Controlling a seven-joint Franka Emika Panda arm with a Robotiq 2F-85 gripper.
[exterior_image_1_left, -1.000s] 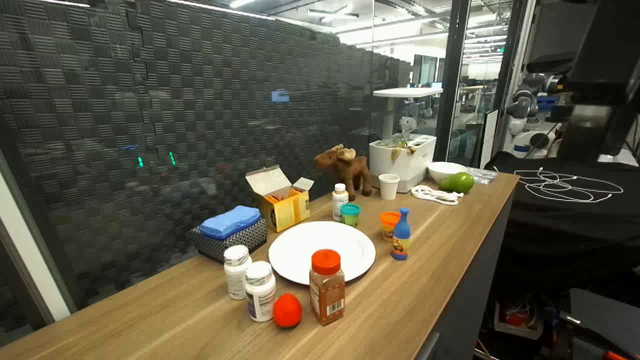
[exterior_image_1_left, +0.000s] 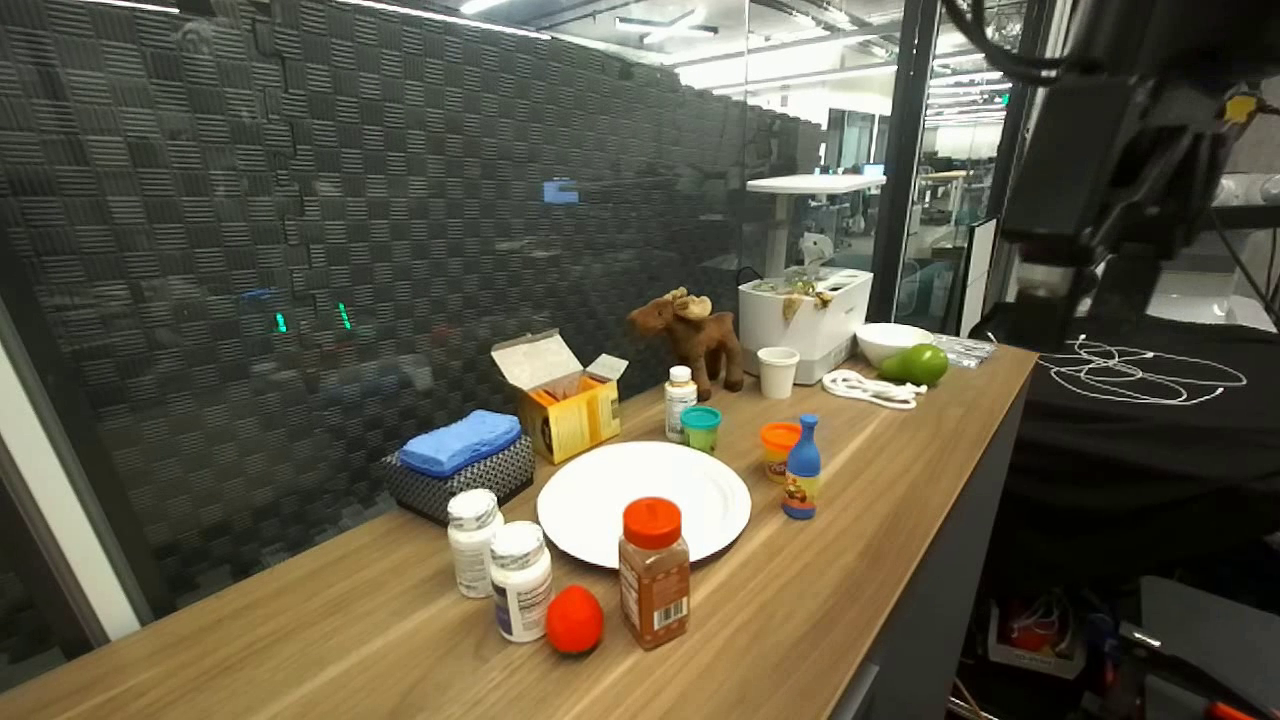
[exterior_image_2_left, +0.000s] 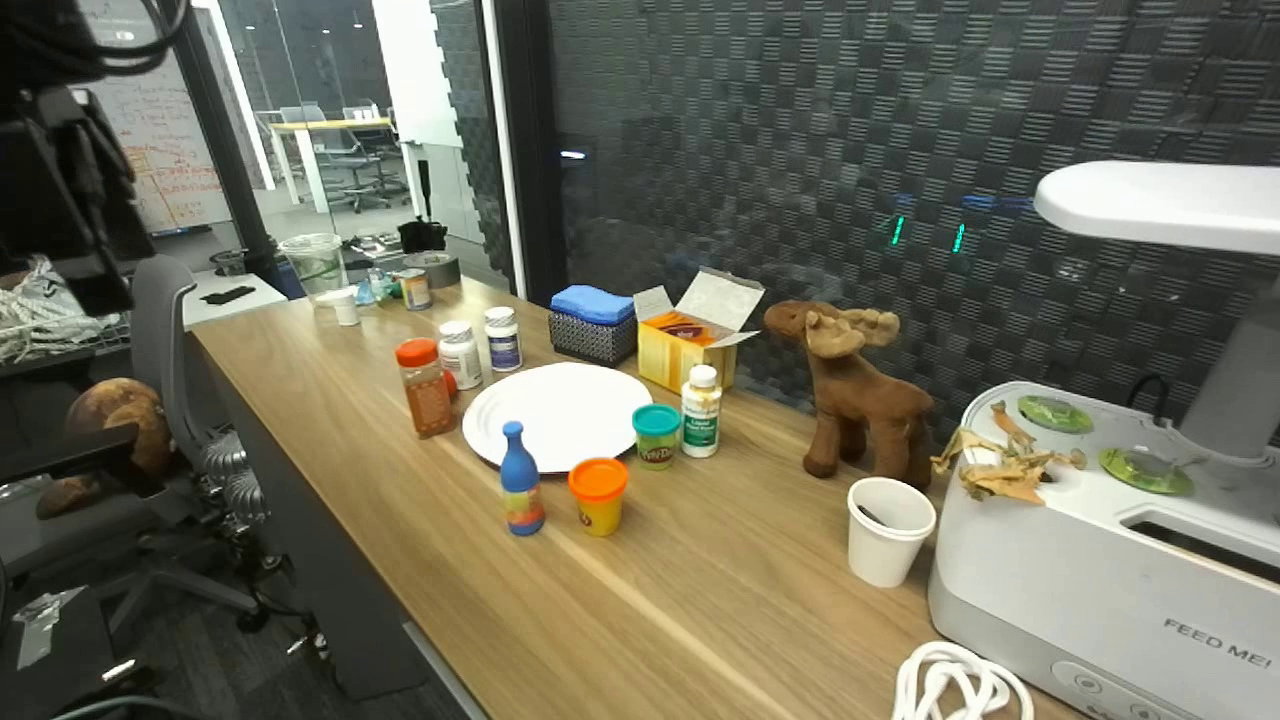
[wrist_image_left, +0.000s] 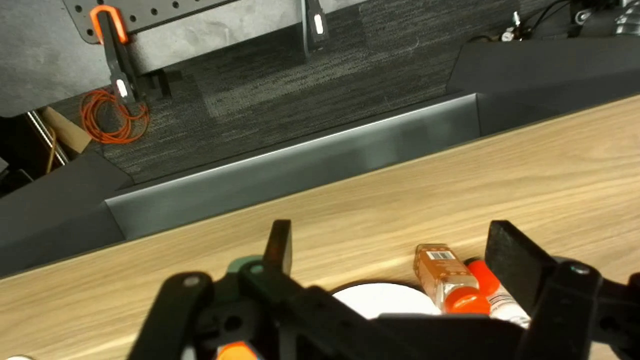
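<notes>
My gripper stands open above the counter, its two dark fingers far apart and nothing held between them. In the wrist view, a spice jar (wrist_image_left: 444, 270) with a red-orange lid and the edge of a white plate (wrist_image_left: 384, 300) show below the gap, partly covered by the gripper body. The same plate (exterior_image_1_left: 644, 498) lies empty at mid-counter. Around it stand the spice jar (exterior_image_1_left: 655, 576), a red ball (exterior_image_1_left: 575, 620), three white bottles (exterior_image_1_left: 521, 582), a blue bottle (exterior_image_1_left: 801, 470), and orange-lidded (exterior_image_2_left: 597, 496) and teal-lidded (exterior_image_2_left: 656, 437) tubs.
At the back are a blue cloth (exterior_image_1_left: 461, 443) on a woven box, an open yellow carton (exterior_image_1_left: 576, 414), a toy moose (exterior_image_2_left: 858, 390) and a white planter (exterior_image_2_left: 1080, 540). A paper cup (exterior_image_2_left: 888, 532) stands near the planter. Bare wood runs along the counter's front edge.
In exterior view 1, the arm at the upper right has shifted leftward, with more of the gripper in sight. The objects on the counter look unmoved.
</notes>
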